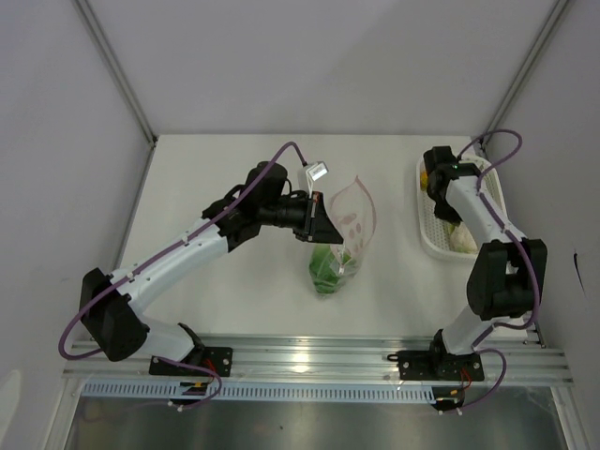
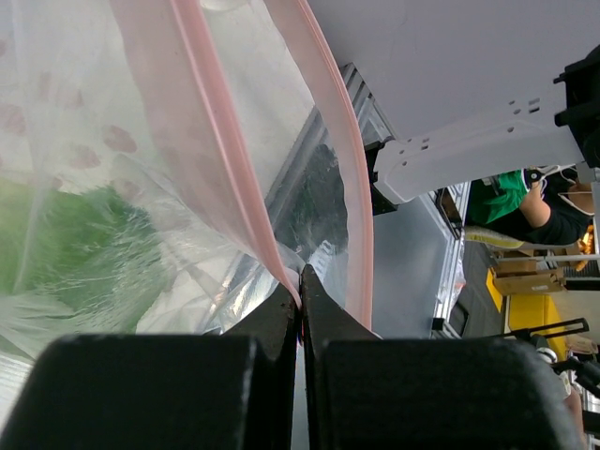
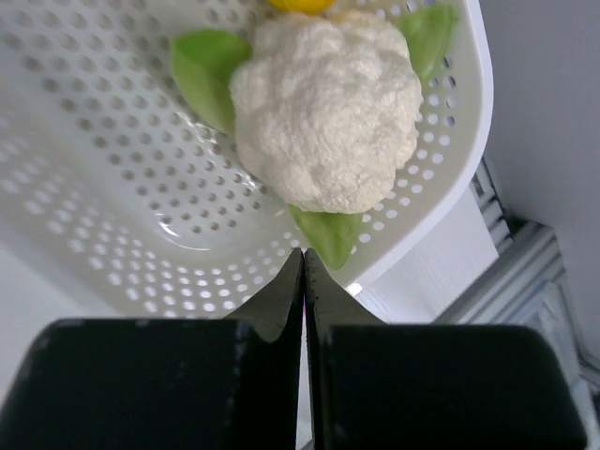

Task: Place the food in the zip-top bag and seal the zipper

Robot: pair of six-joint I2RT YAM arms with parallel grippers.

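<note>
The zip top bag (image 1: 352, 214), clear with a pink-edged mouth, stands near the table's middle with green food (image 1: 327, 270) in its bottom. My left gripper is shut on one pink edge of the mouth (image 2: 225, 131); the other edge stands away, leaving the mouth spread. A white cauliflower (image 3: 323, 112) with green leaves lies in the white basket (image 3: 473, 122). My right gripper is shut with nothing between its fingertips, pointing at the cauliflower's lower leaf; the cauliflower is outside them. From above, the right arm covers part of the basket.
A yellow item (image 3: 302, 4) lies in the basket beyond the cauliflower. The basket stands at the table's right, close to the grey side wall (image 1: 558, 187). Bare white table (image 1: 403, 281) separates basket and bag. The left part of the table is clear too.
</note>
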